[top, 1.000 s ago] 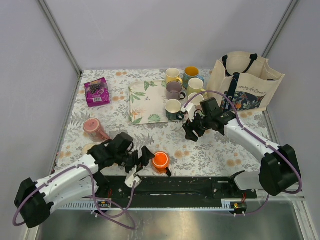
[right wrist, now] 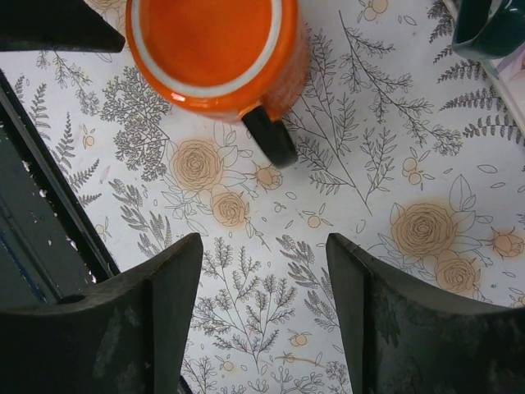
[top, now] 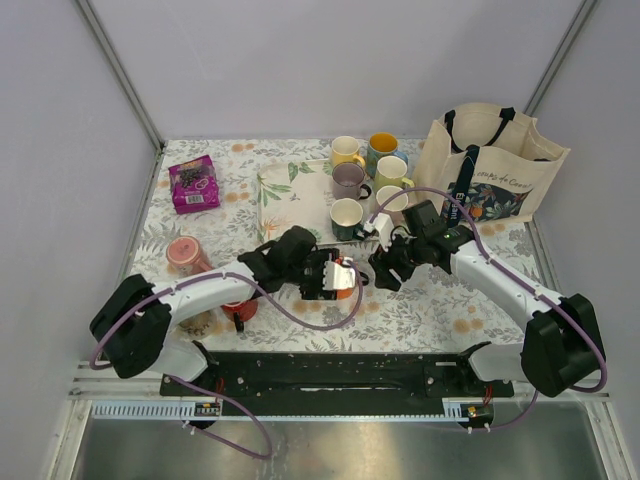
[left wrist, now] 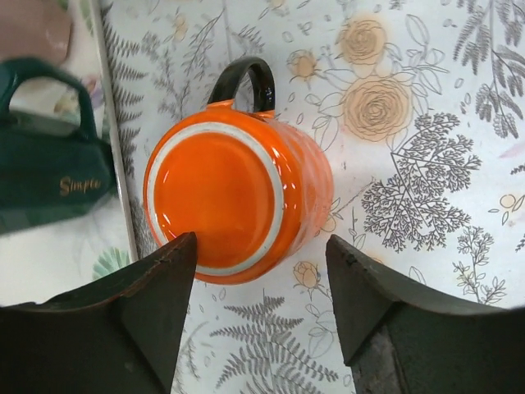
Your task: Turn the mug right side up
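An orange mug (left wrist: 215,193) lies bottom-up on the floral tabletop, its black handle (left wrist: 259,82) sticking out; the top view shows it partly hidden under my left arm. My left gripper is part open just above it, a fingertip over the mug's edge, nothing clearly held. In the right wrist view the mug (right wrist: 213,57) is above my open right gripper, which has only bare tabletop between its fingers.
A tray (top: 280,200) with several mugs stands behind, a canvas bag (top: 520,170) at back right. A purple packet (top: 195,185) and pink mug (top: 186,255) are on the left.
My left arm has moved right and back, over the orange mug, which has shifted the same way from the front edge. The right arm has barely moved.
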